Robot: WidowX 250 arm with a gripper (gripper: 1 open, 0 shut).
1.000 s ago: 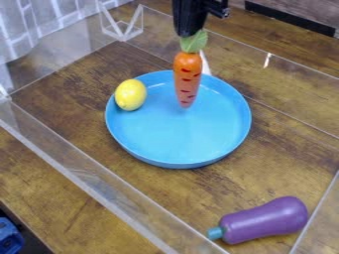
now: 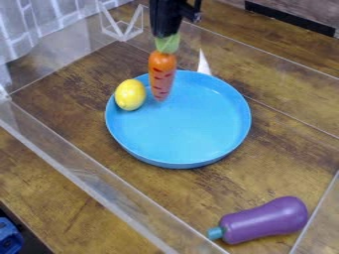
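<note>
My dark gripper [image 2: 167,28] is at the top centre, its fingertips at the green top of an orange toy carrot [image 2: 162,74], which stands upright over the left back part of a blue plate [image 2: 192,134]. The fingertips are dark and partly out of view, so whether they grip the top is unclear. A yellow lemon [image 2: 130,94] lies on the plate just left of the carrot. A white pointed object [image 2: 203,62] is behind the plate.
A purple eggplant [image 2: 265,220] lies at the front right. Clear tray walls run along the left. Bare wooden surface [image 2: 279,119] surrounds the plate. A blue object [image 2: 7,238] sits at the lower left edge.
The carrot and gripper have shifted left, toward the lemon, by a short distance. The lemon, plate and eggplant look unchanged.
</note>
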